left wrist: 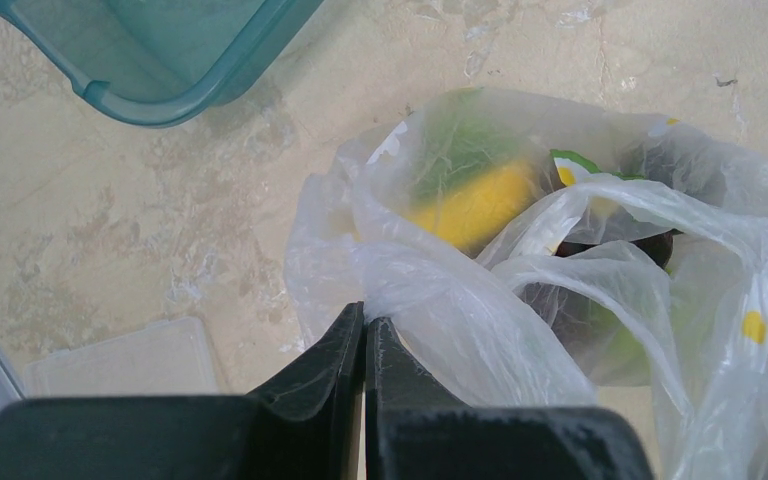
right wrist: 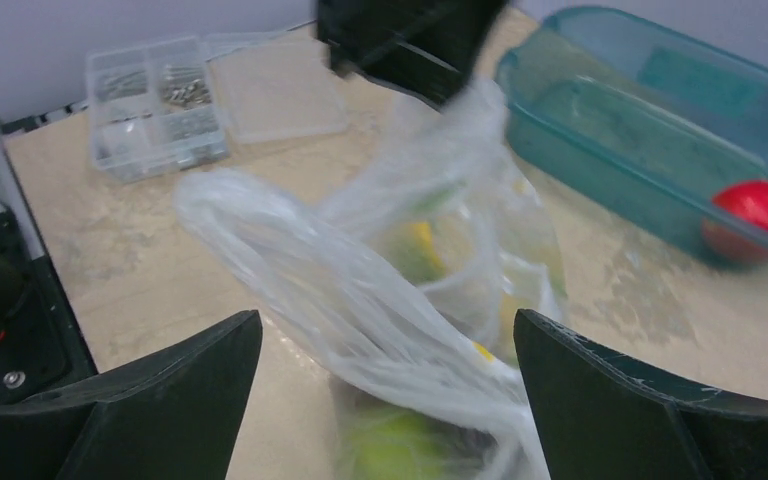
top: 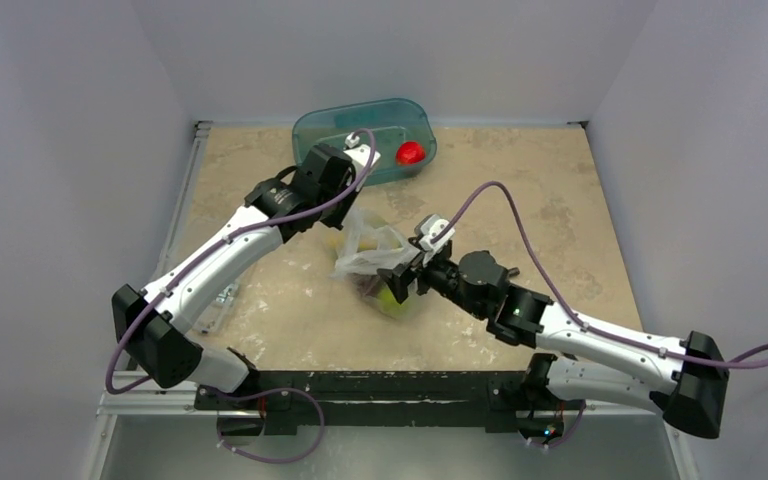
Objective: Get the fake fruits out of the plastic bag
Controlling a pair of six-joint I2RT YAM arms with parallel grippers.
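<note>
The translucent white plastic bag (left wrist: 440, 300) lies mid-table with a loosely folded mouth. My left gripper is shut on its left rim. Through the film show a blurred yellow-and-green shape, a dark item deeper in the mouth, and a bright green round fruit (right wrist: 400, 440) low in the right wrist view. My right gripper stands open at the bag's right side, its fingers wide apart. A fold of the bag runs between them, the lower end close to the right finger; whether it touches cannot be told.
Behind the bag is a teal bin (top: 310, 122) with a red fruit (top: 410, 153) inside. A clear compartment box (right wrist: 155, 110) and a flat clear lid (right wrist: 275, 90) lie at the left. The table's right side is mostly free.
</note>
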